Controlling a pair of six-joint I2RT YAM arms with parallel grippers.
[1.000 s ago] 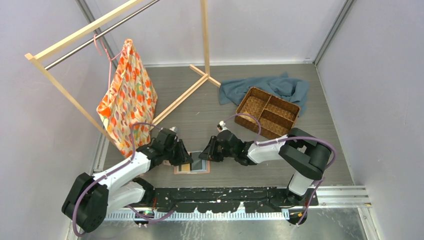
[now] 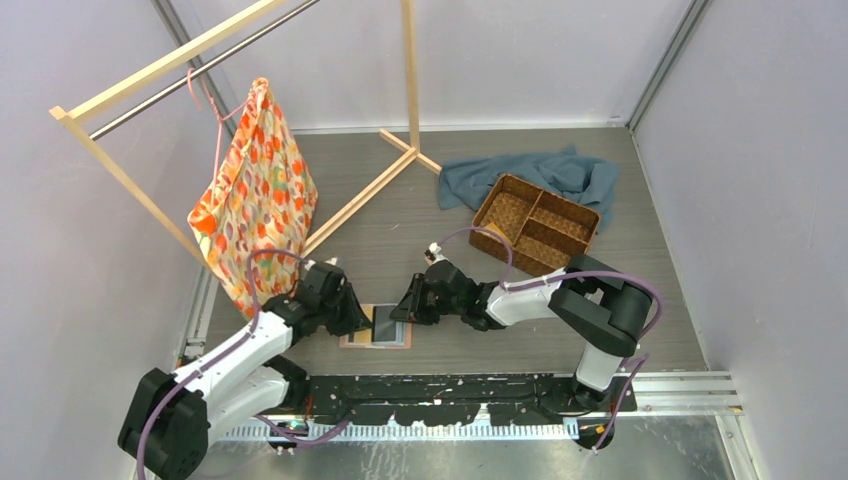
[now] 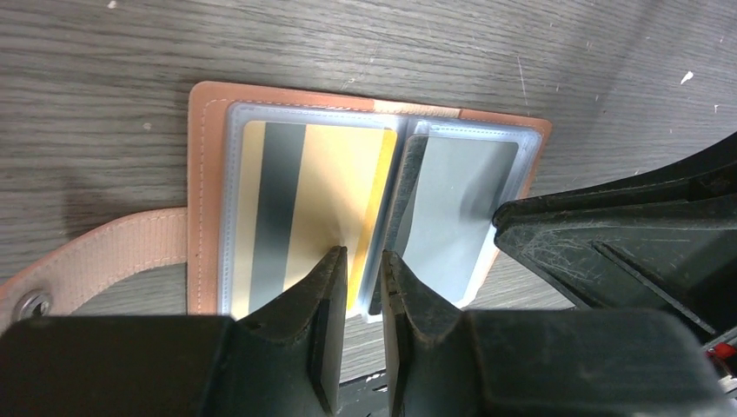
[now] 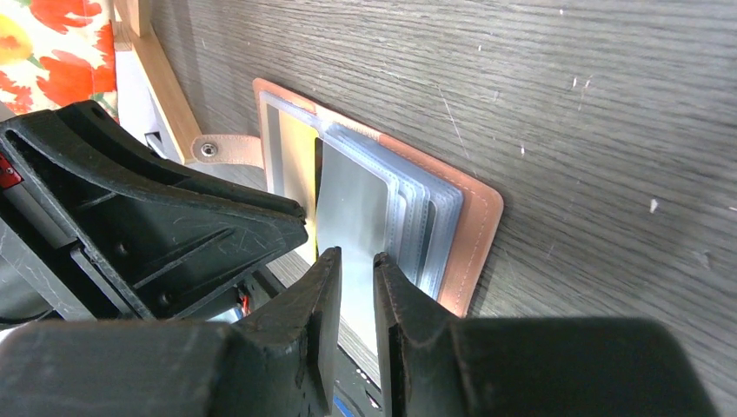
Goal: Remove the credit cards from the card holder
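Note:
The open tan card holder (image 3: 205, 174) lies on the table between both arms, a yellow card (image 3: 335, 191) in its left sleeve and a grey card (image 3: 456, 200) in its right sleeve. My left gripper hovers over the holder near the middle gap, its fingers a little apart with nothing seen between them. My right gripper is at the right half, fingertips by the clear sleeves; in the left wrist view it reaches the grey card's outer edge. What sits between its fingers is hard to see.
A wicker basket (image 2: 535, 220) and blue cloth (image 2: 460, 180) lie at the back right. A floral garment (image 2: 255, 190) hangs from a wooden rack on the left. Bare table lies behind the holder.
Both grippers and the holder have shifted slightly leftward in the top view, with the left arm also moving slightly toward the front. The basket and garment stay about where they were.

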